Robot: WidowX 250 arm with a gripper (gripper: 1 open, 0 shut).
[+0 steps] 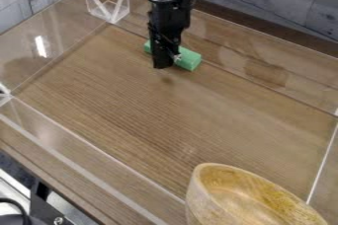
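Observation:
My black gripper (164, 53) reaches down from the top centre of the view onto a green block (185, 59) lying on the wooden table. The fingertips are at the block's left part and partly cover it. The dark fingers are too small to tell whether they are shut on the block or just around it.
A yellow oval bowl (244, 199) sits at the bottom right edge. The wooden table (145, 130) is clear in the middle and right. Clear acrylic strips and a clear V-shaped stand at the top left lie near the edges, with a wall along the back.

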